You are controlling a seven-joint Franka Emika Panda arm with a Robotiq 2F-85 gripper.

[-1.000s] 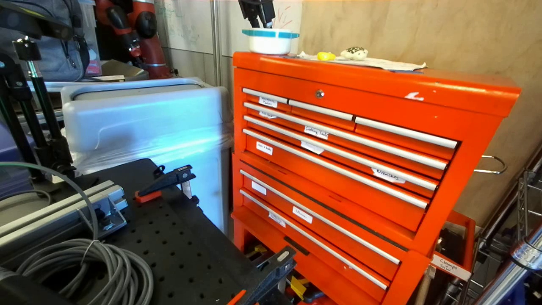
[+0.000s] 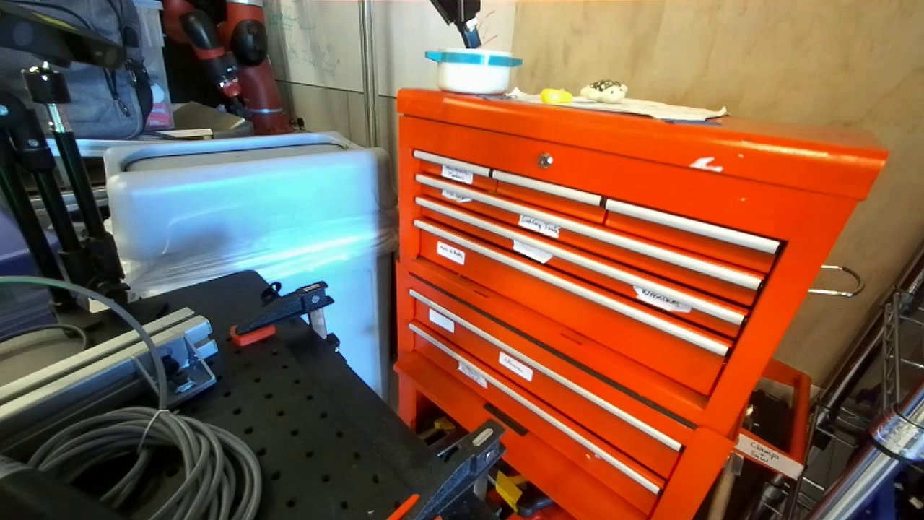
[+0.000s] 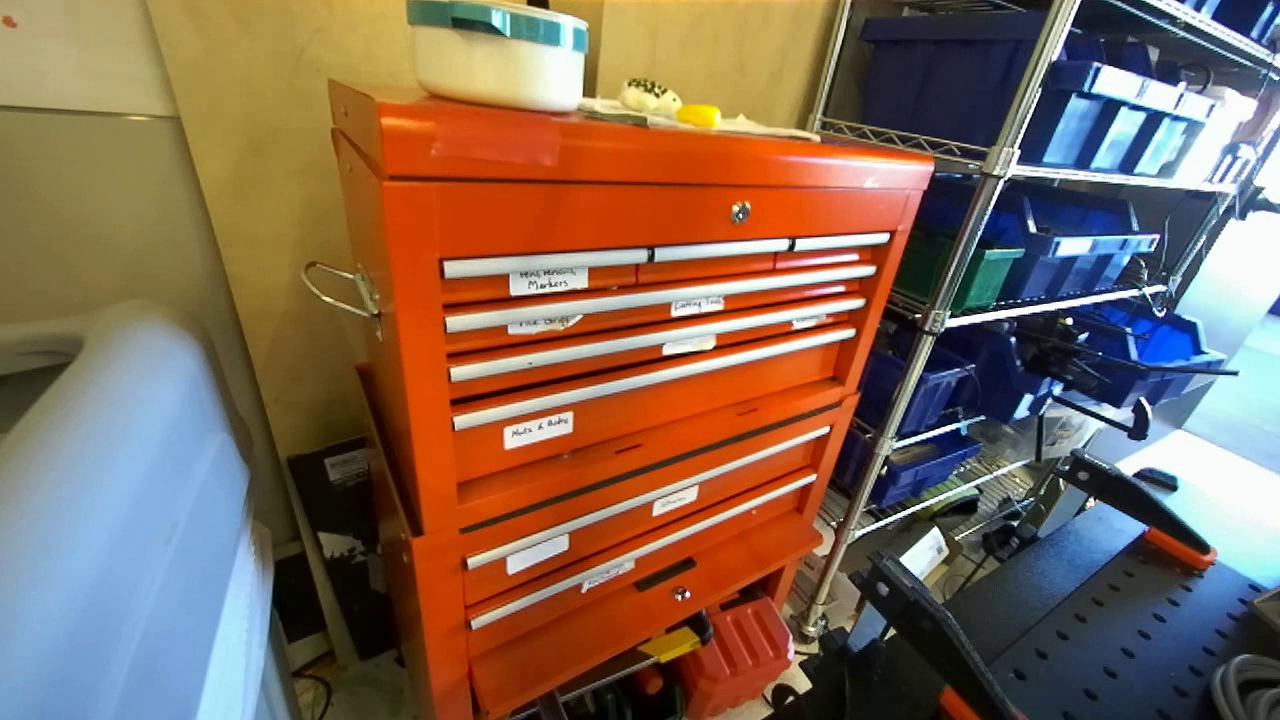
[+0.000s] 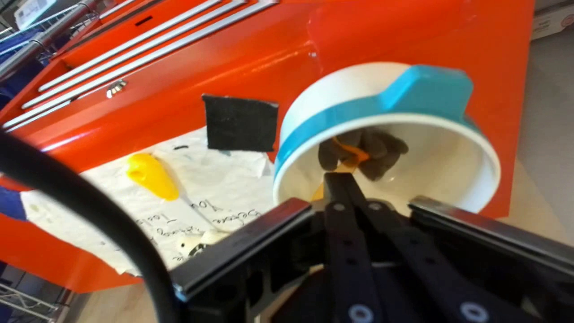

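A white pot with a teal band and handles [image 4: 430, 91] stands on the left end of the red tool chest's top. In the wrist view a dark grey item with an orange part [image 4: 379, 153] lies inside it, partly covered by my fingers. My gripper is shut, its tips over the pot's opening in front of that item. Nothing clearly shows between the fingers; the area right under the tips is hidden. From outside, the gripper [image 2: 471, 39] points down at the pot [image 2: 473, 76], its tips around rim height.
On a written-on white cloth [image 4: 118, 183] beside the pot lie a yellow-handled tool [image 4: 156, 175] and a black-and-white speckled plush [image 2: 603, 91]. A black patch [image 4: 242, 124] sits near the pot. The red chest [image 2: 606, 130] has its drawers shut. A wire shelf [image 3: 996, 156] stands alongside.
The gripper's fingers were apart and now are together. The gripper has moved right in the first exterior view, and the pot has shifted slightly right too.
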